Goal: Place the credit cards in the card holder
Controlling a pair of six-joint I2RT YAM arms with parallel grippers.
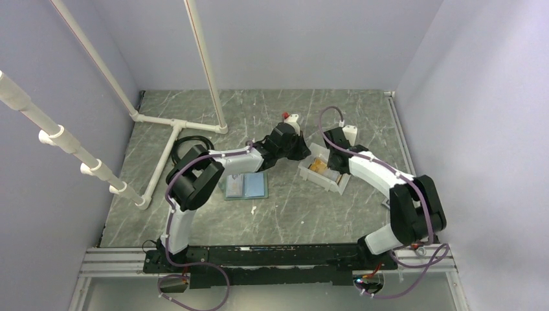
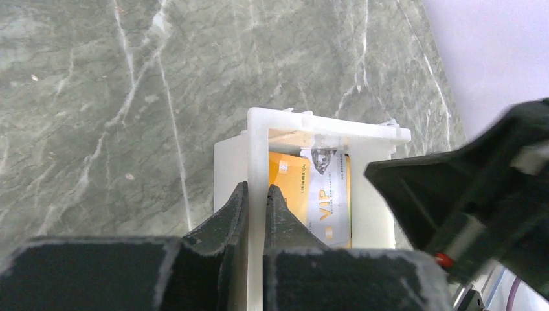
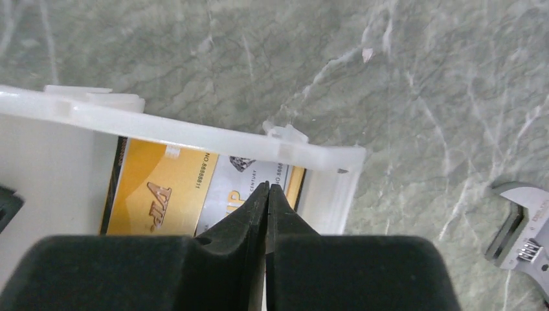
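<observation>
A white open box [image 1: 322,180] holds the cards. Inside it, in the right wrist view, lie a gold card [image 3: 155,188] and a silver VIP card [image 3: 236,184] side by side, with edges of other cards showing. My left gripper is shut on the box's wall [image 2: 257,149]. Over the box, my right gripper has its fingertips together with nothing between them; the silver card lies outside them, partly hidden below. A blue-grey holder [image 1: 246,186] with pockets, likely the card holder, rests left of the box in the top view.
A metal wrench [image 3: 527,227] lies on the table right of the box. White pipes [image 1: 158,165] and a black coiled cable [image 1: 191,148] occupy the left side. The table [image 1: 285,220] in front is mostly bare.
</observation>
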